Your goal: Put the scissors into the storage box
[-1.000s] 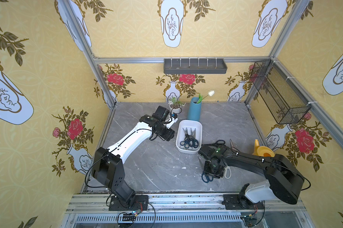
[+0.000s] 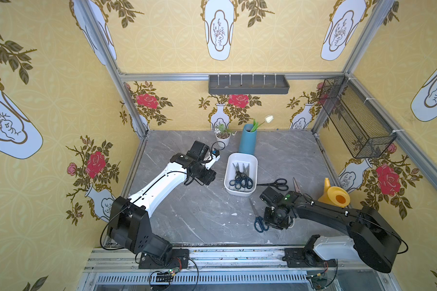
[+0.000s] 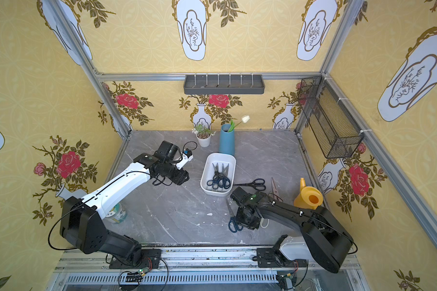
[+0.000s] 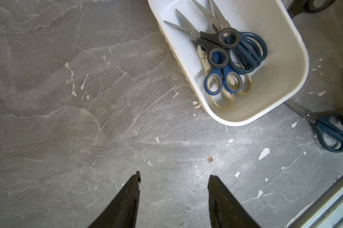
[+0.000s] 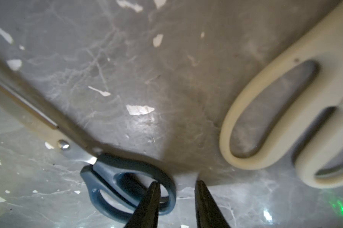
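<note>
The white storage box (image 2: 228, 181) holds several scissors, blue, black and cream (image 4: 216, 87). Teal scissors (image 5: 125, 167) lie on the table in front of it, and my right gripper is low over their handle, fingers apart, one fingertip at a handle loop. Cream scissors (image 5: 274, 152) lie just right of that gripper. Black scissors (image 2: 279, 183) lie beside the box's right side. My left gripper hangs over bare table left of the box, open and empty.
A blue vase (image 2: 247, 140) and a potted plant (image 3: 203, 139) stand behind the box. A yellow watering can (image 2: 334, 196) is at the right. A wire basket (image 2: 359, 126) hangs on the right wall. The table's left part is clear except for a glass-like object by my left arm.
Over the last second my left arm has drawn back slightly leftward. My right gripper shifted right.
</note>
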